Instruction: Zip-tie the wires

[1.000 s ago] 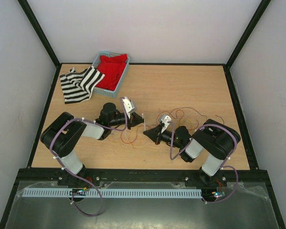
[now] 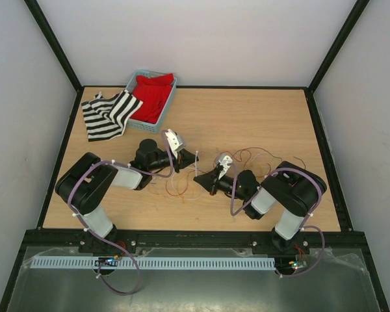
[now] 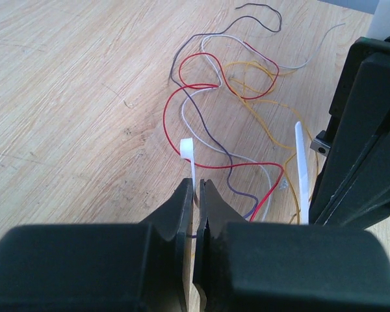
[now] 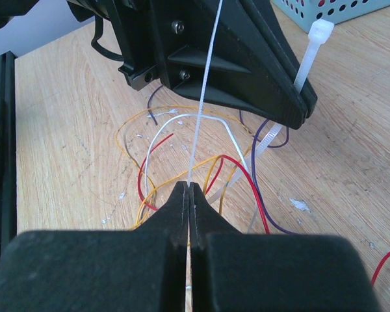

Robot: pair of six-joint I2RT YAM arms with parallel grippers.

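Observation:
A white zip tie (image 4: 266, 140) runs between both grippers. My left gripper is shut on it just below its square head (image 3: 186, 148), which sticks up above the fingers. My right gripper is shut on the strap farther along, and the thin tail (image 4: 205, 84) rises from its tips. Between the grippers the strap slopes down near the bundle of red, yellow, white and purple wires (image 4: 255, 179); whether it passes fully under them cannot be told. In the top view the left gripper (image 2: 196, 157) stands just beyond the right gripper (image 2: 195, 179).
A grey-blue basket (image 2: 167, 104) with red cloth (image 2: 153, 97) stands at the back left, beside a black-and-white striped cloth (image 2: 107, 117). Loose wires (image 2: 253, 153) spread toward the right arm. Bare table (image 2: 247, 117) lies behind the arms.
Both grippers have shifted only slightly, the left one a touch up and toward the back and the right one a touch to the left. The basket and cloths are unchanged.

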